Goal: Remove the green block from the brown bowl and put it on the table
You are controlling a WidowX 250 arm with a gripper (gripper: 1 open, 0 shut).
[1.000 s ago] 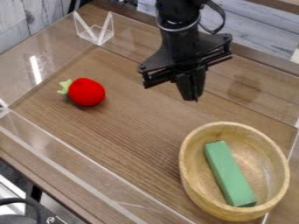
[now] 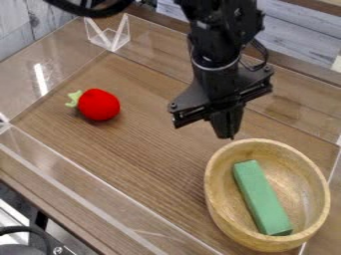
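Observation:
A green block (image 2: 261, 197) lies lengthwise inside the brown bowl (image 2: 218, 189), resting on the bowl's bottom at the lower right of the view. My black gripper (image 2: 225, 127) hangs over the wooden table (image 2: 147, 149), up and to the left of the bowl and clear of its rim. Its fingers point downward and look shut, with nothing visible between them. The block is well apart from them.
A red strawberry-like object (image 2: 96, 105) with a green top sits on the left of the table. At the upper left stands a clear V-shaped piece (image 2: 110, 34). Bare table lies between the red object and the bowl.
My gripper has come down in the view and slightly right, closer to the bowl. The bowl, the green block and the red object have not moved.

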